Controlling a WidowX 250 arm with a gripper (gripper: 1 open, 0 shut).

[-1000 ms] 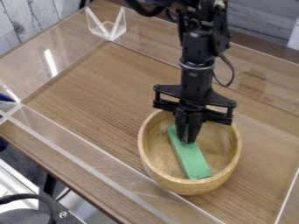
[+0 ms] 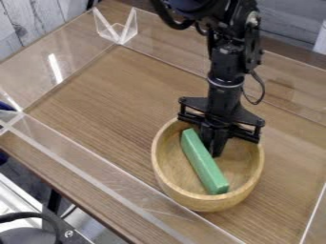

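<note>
A round wooden bowl [image 2: 241,189] sits on the wooden table, holding a long green block [image 2: 205,164] that lies tilted lengthwise inside it. My black gripper [image 2: 209,132] reaches down from the top over the back of the bowl, its lower end at the block's far end. The fingers are closed, with nothing between them.
The wooden table [image 2: 90,105] is mostly clear on the left. A small clear plastic piece [image 2: 116,26] stands at the back left. A dark round object with cables lies at the bottom left edge.
My gripper has shifted slightly and turned at the bowl's back. The green block's upper end has moved up and to the left within the bowl.
</note>
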